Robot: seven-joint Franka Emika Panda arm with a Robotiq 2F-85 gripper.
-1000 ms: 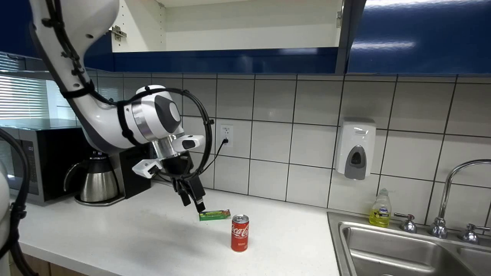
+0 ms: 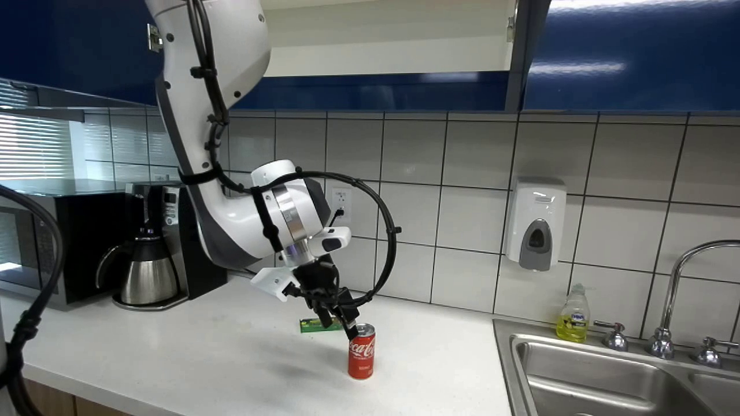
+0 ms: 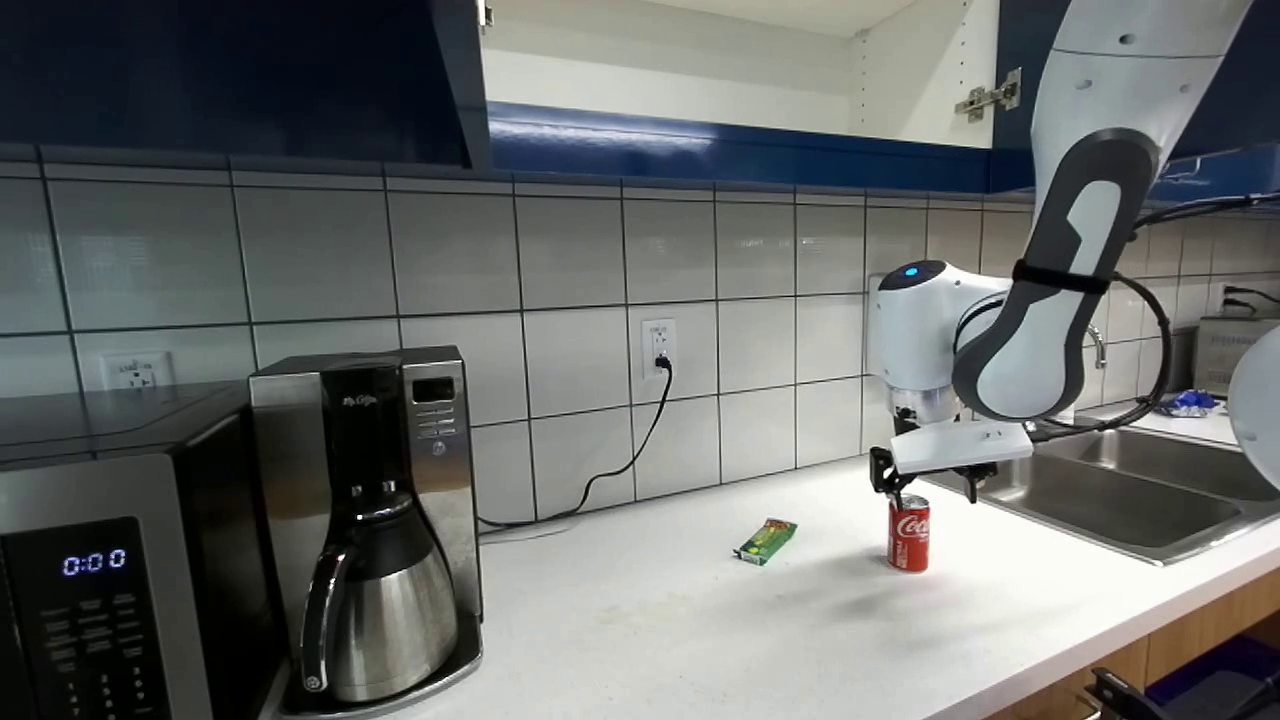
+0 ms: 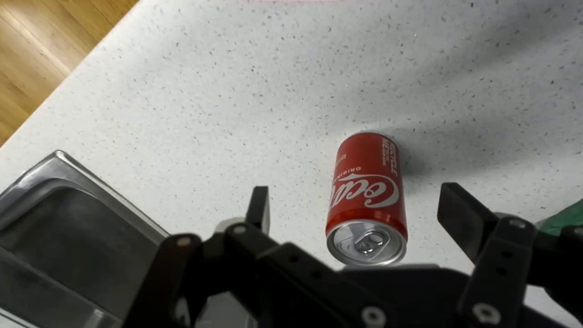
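A red Coca-Cola can (image 2: 361, 355) stands upright on the white counter (image 2: 444, 374). In the wrist view the can (image 4: 367, 186) appears between and beyond my two open fingers, with clear space on both sides of it. My gripper is open and holds nothing. From the second exterior view, the gripper (image 3: 933, 486) hangs just over the top of the can (image 3: 909, 535). A flat green box (image 3: 765, 541) lies on the counter behind and to the left of the can; in the first exterior view my gripper (image 2: 340, 331) partly covers it.
A steel sink (image 2: 589, 378) with a faucet lies to the right, a yellow soap bottle (image 2: 573, 315) at its back rim. A coffee maker (image 3: 384, 516) and microwave (image 3: 108, 552) stand at the left. An open cabinet (image 2: 388, 41) hangs above. The counter's middle is free.
My arm has moved right and lower in the first exterior view, bringing the gripper from over the green box to the can. The can and box have stayed in place.
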